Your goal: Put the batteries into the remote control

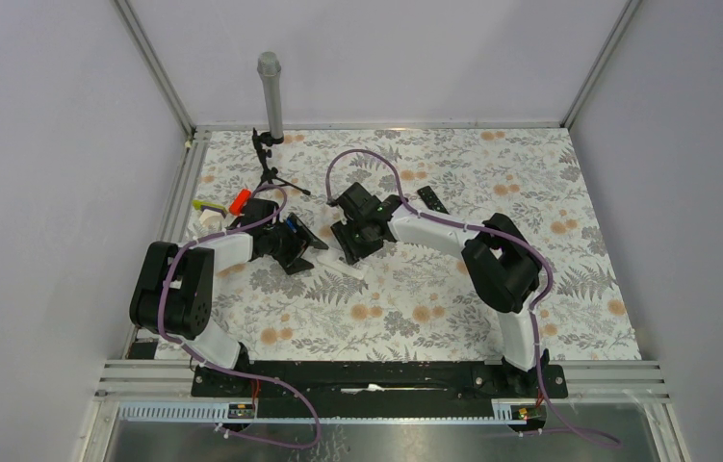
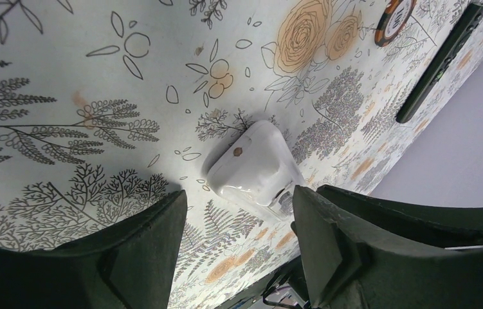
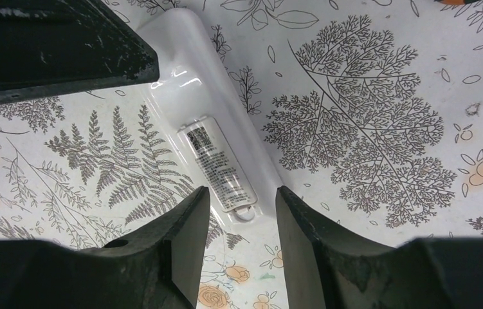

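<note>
A white remote control (image 1: 343,266) lies on the patterned cloth, back side up, between my two grippers. The right wrist view shows a pale battery (image 3: 218,164) cover with printed text and a barcode, in the remote's long recess. My right gripper stands part open over the battery cover's lower end, its fingers (image 3: 309,251) apart from each other and nothing visibly held. At the remote's other end my left gripper is part open too. The remote's rounded end appears in the gap between its fingers; contact cannot be told.
A dark slim remote (image 1: 431,199) lies farther back to the right. An orange-rimmed chip (image 2: 395,22) rests near it in the left wrist view. At back left stand a small tripod (image 1: 269,173) and a red object (image 1: 240,201). The cloth's right side is clear.
</note>
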